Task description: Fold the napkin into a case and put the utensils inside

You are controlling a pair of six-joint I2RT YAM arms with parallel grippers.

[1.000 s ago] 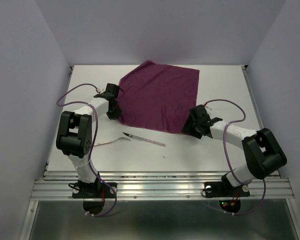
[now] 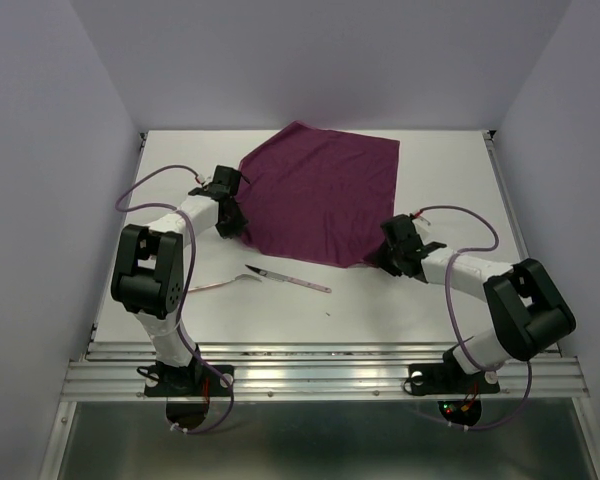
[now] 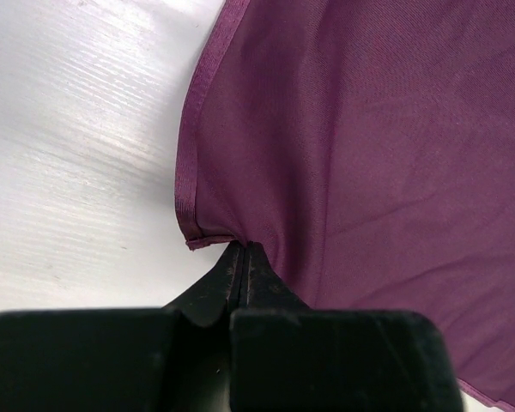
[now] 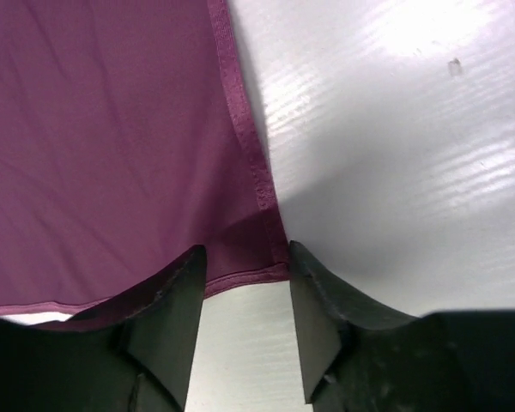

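Note:
The purple napkin (image 2: 315, 190) lies spread on the white table, its upper left edge slanting. In the left wrist view my left gripper is shut on the napkin's hemmed edge (image 3: 213, 242), close to a corner, and the cloth bunches at its tips. At the near right corner stands my right gripper, its fingers (image 4: 178, 296) apart on either side of the corner hem. That corner shows between them, not pinched. Below the napkin lie a knife (image 2: 298, 281) with a pale pink handle and a fork (image 2: 226, 282).
The white table (image 2: 380, 310) is clear at the front right, apart from a tiny dark speck (image 2: 328, 314). Grey walls (image 2: 310, 60) enclose the back and sides, and a metal rail (image 2: 320, 372) runs along the front.
The right gripper shifted slightly right at the napkin's near right corner. My left arm has hardly moved, and the utensils lie where they were.

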